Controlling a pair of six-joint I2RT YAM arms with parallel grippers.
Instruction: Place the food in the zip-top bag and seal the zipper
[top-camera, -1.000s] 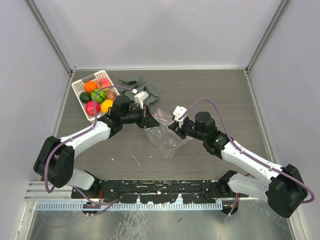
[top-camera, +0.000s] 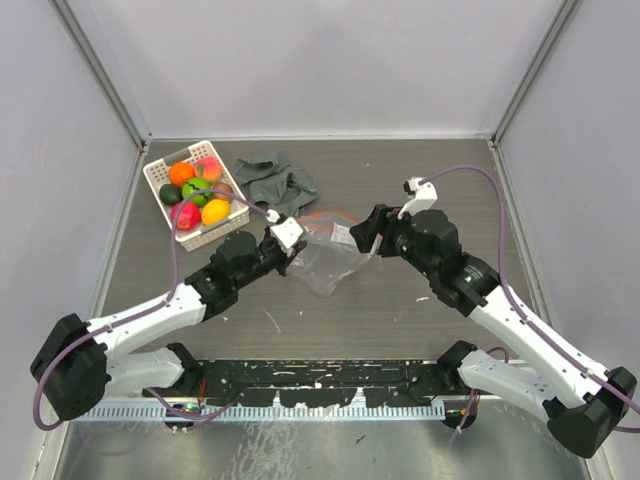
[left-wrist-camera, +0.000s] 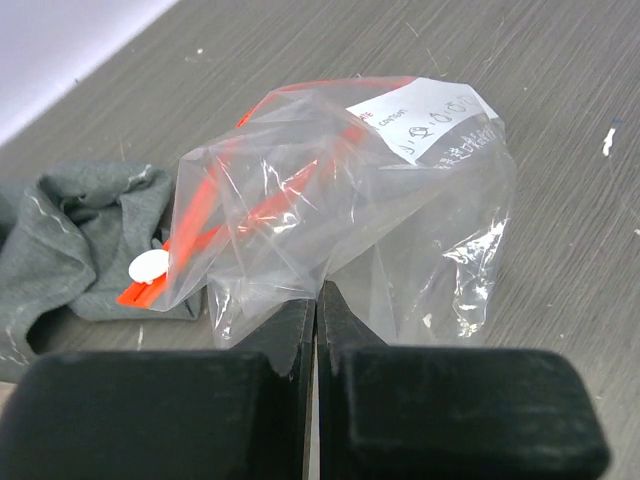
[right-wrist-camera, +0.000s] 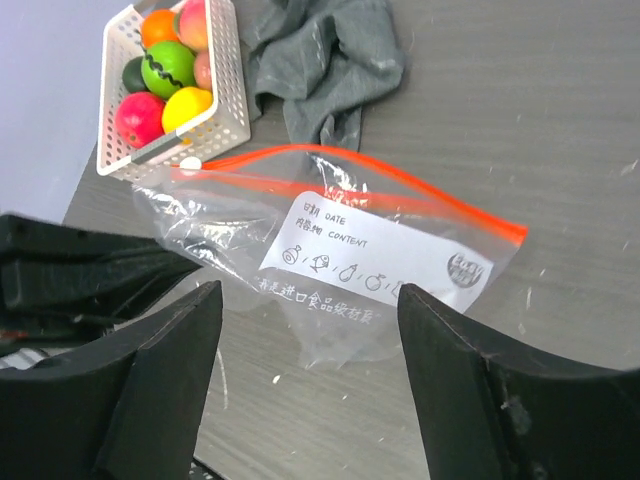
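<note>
The clear zip bag (top-camera: 327, 262), with its orange zipper and white label, lies flat-sided in the middle of the table, no food visible inside. Its film creases toward the tips of my left gripper, shut on the bag's near-left edge. Over the bag's right part stands my right gripper, open, fingers wide apart with the label (right-wrist-camera: 375, 250) in view between and beyond them. The food sits in a white basket (top-camera: 158, 192) at the back left: an orange (top-camera: 181, 173), a green melon-like ball (top-camera: 196, 190), a yellow fruit (top-camera: 215, 211) and others.
A grey cloth (top-camera: 275, 182) lies crumpled behind the bag, right of the basket. Bare table stretches to the right and in front of the bag. Walls close in the back and both sides.
My right gripper has moved back and slightly right, its fingers now spread. The left gripper has shifted a little left and toward the front, and the bag's outline has changed slightly.
</note>
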